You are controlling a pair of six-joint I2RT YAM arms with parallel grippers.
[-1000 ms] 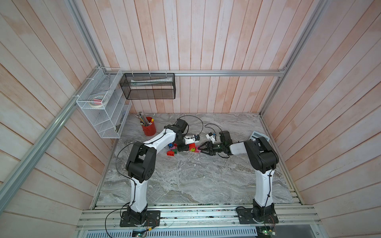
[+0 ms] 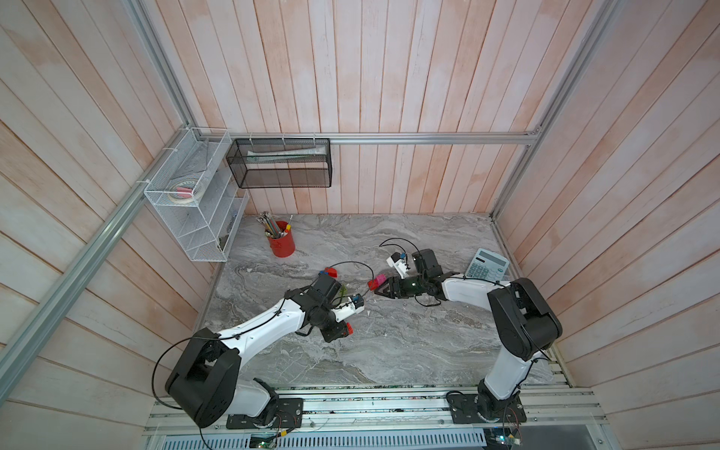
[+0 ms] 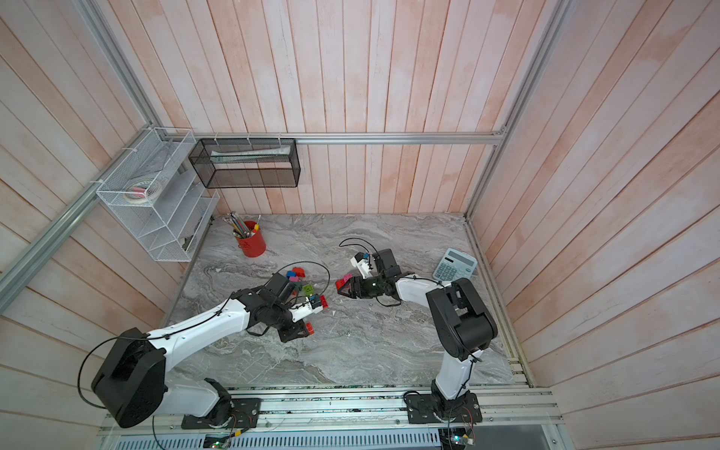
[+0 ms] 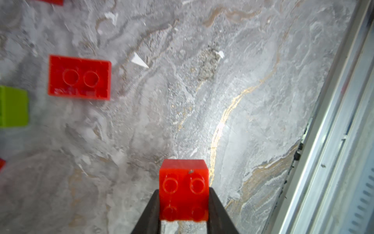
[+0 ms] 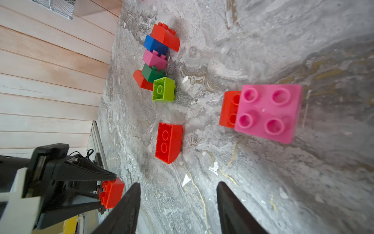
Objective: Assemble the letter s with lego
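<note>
A red brick is gripped between the fingers of my left gripper, its studs facing the camera; the right wrist view shows the same brick (image 5: 113, 193) at the lower left. My right gripper is part open above the table, with nothing between its fingertips. Beyond it, to the right, a pink brick (image 5: 272, 111) is on a red brick (image 5: 229, 108), covering part of it. Another red brick (image 5: 168, 142) lies upside down, its hollow underside showing, as does that of a lime-green brick (image 5: 163, 89) farther back.
Red (image 5: 165, 35), blue (image 5: 155, 44), pink (image 5: 154, 59) and dark green (image 5: 152, 73) bricks lie clustered farther off, with another red brick (image 5: 142, 80) beside them. A red pen cup (image 2: 282, 241) stands at the back left, a calculator (image 2: 486, 264) at the right. The front of the table is clear.
My left gripper has moved from the back middle toward the front. Bricks earlier hidden beneath that arm now partly show. The right gripper has shifted only slightly.
</note>
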